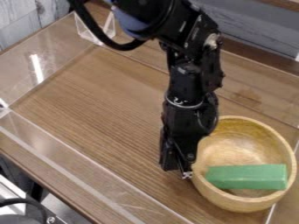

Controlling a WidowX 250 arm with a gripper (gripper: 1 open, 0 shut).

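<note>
The black gripper point(177, 162) is low over the wooden table, right at the left rim of a tan bowl point(222, 149), with its fingertips near the tabletop. Whether anything is between its fingers is hidden. A green block point(246, 176) lies in the front part of the bowl.
The wooden tray floor point(93, 114) is clear to the left of the arm, bounded by clear walls. A clear container point(93, 26) stands at the back left. A dark cable runs at the lower left corner.
</note>
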